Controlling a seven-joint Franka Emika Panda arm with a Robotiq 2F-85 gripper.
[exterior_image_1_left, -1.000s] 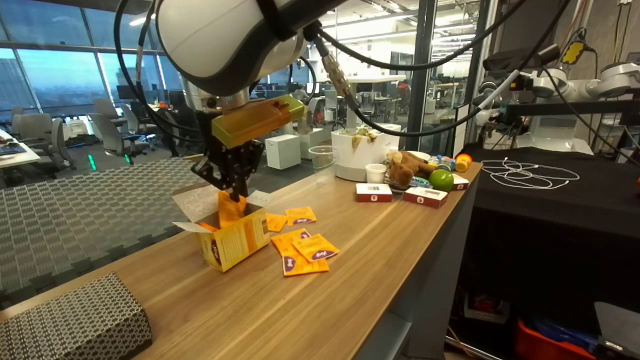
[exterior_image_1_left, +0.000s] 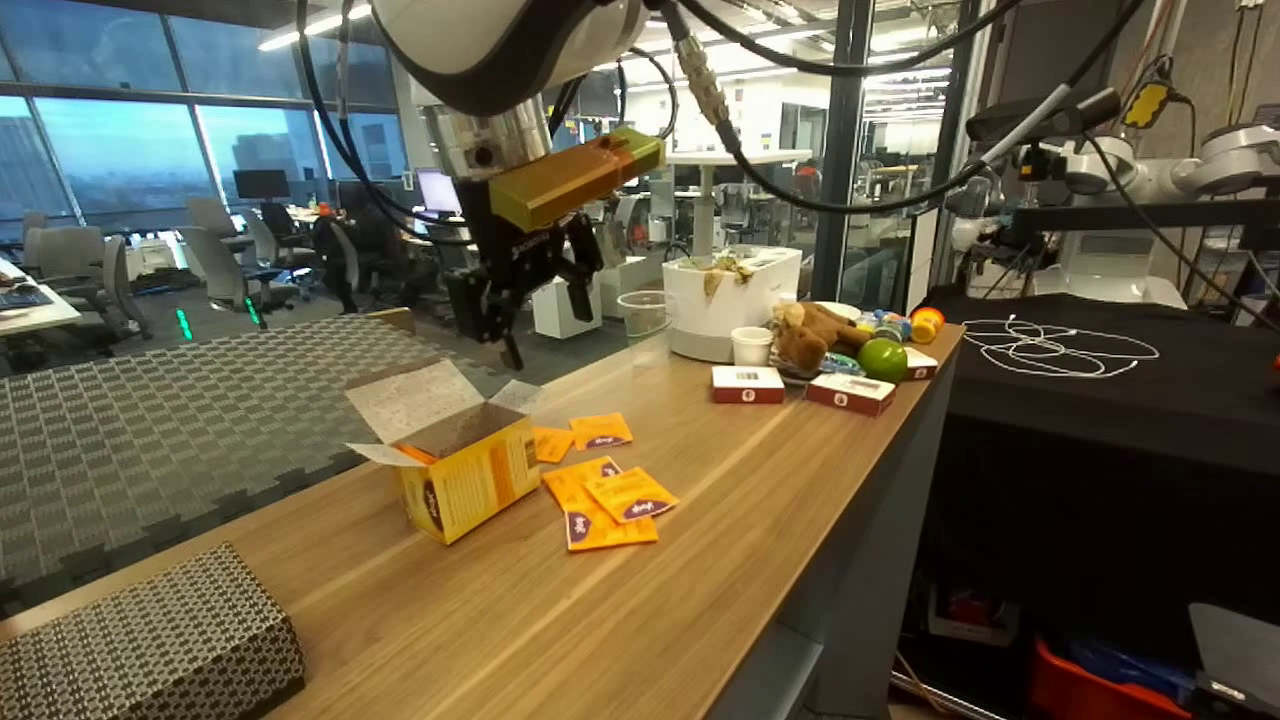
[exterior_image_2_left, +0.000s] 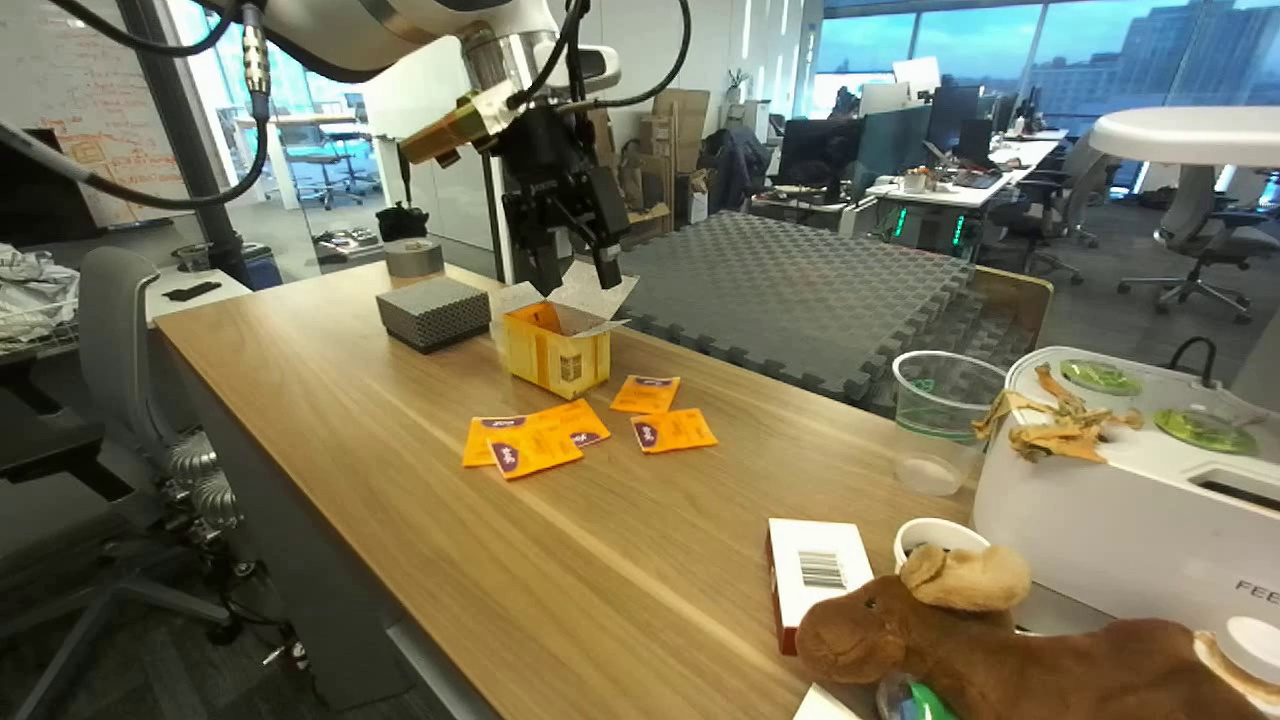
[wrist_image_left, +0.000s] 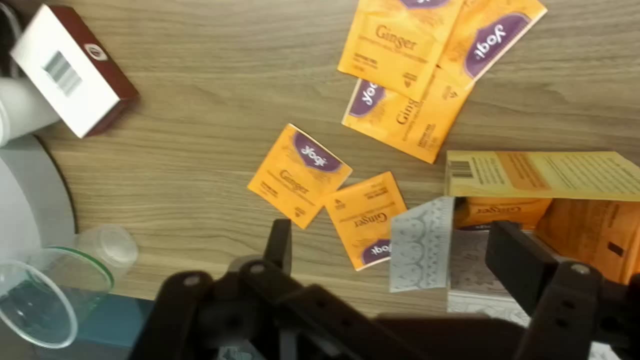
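Note:
My gripper (exterior_image_1_left: 548, 332) hangs open above the table, higher than the tea box and a little to its right in exterior view 1. Nothing is between its fingers. The yellow box (exterior_image_1_left: 483, 480) stands upright with its flaps spread. Inside it, orange tea packets (wrist_image_left: 510, 210) show in the wrist view, partly covered by a flap and one finger. Out on the wood, two single packets (wrist_image_left: 300, 175) touch at a corner, close to the box. Beyond them is an overlapping pile of packets (wrist_image_left: 402, 48) with purple Yogi labels.
A patterned dark box (exterior_image_1_left: 156, 636) sits at the table's near left end. White-and-red cartons (exterior_image_1_left: 746, 385), a brown plush toy (exterior_image_2_left: 960, 636), a clear cup (exterior_image_2_left: 942, 408) and a white planter (exterior_image_2_left: 1116, 504) crowd the other end. Bare table (exterior_image_1_left: 720, 480) lies between.
One second ago my gripper was lower, over the box, with an orange packet hanging from it. It has since risen and moved right; that packet no longer hangs from its fingers.

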